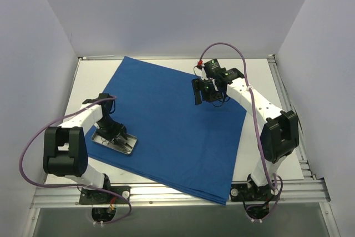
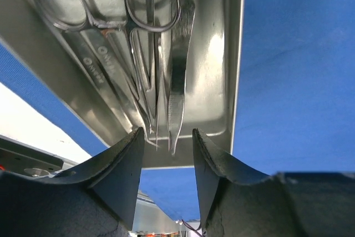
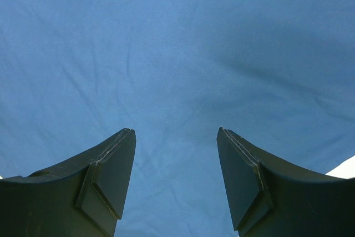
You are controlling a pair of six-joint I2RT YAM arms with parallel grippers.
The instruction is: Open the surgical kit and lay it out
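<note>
The steel kit tray (image 1: pixel 130 147) lies on the blue cloth at the lower left. In the left wrist view it holds several scissor-like instruments (image 2: pixel 151 23) and a flat metal instrument (image 2: pixel 178 76) along the right side. My left gripper is over the tray, fingers apart around the tips of the instruments, gripping nothing that shows; whether it touches them I cannot tell. My right gripper hangs open over bare blue cloth (image 3: pixel 177 54) at the upper right of the top view, nothing between its fingers.
The blue cloth (image 1: pixel 166 131) is clear across the middle and front. White table (image 1: pixel 94 76) shows around its edges, with metal rails and grey walls beyond. Cables (image 1: pixel 252 104) arch over both arms.
</note>
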